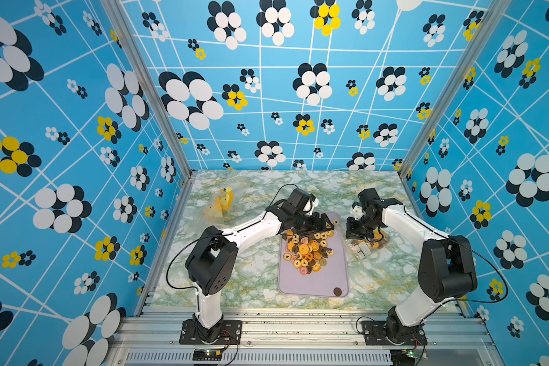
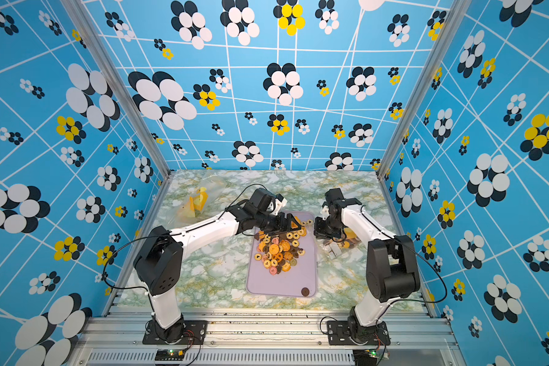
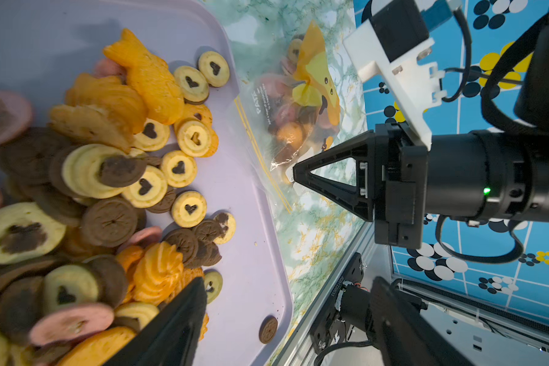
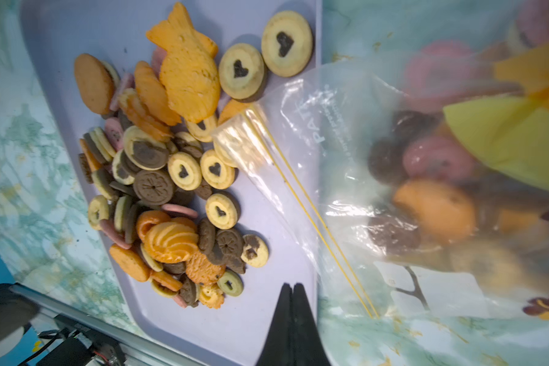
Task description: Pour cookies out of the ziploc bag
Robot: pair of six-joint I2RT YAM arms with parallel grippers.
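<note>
The clear ziploc bag (image 4: 408, 201) lies right of the lilac tray with cookies inside. Its yellow zip lines and open edge (image 4: 274, 164) reach over the tray's right rim and some cookies. My right gripper is shut with nothing between its fingers, the bag's edge outside them. In the left wrist view the right fingertips (image 3: 302, 172) appear beside the bag. My left gripper stands open and empty over the tray, its blurred fingers (image 3: 177, 332) wide apart. A pile of mixed cookies (image 4: 158, 183) covers much of the tray (image 1: 302, 285).
Another clear bag with yellow parts (image 1: 224, 200) lies at the back left of the table. One brown cookie (image 1: 338, 292) sits alone in the tray's front right corner. Marble tabletop (image 1: 244, 280) is bare left of the tray.
</note>
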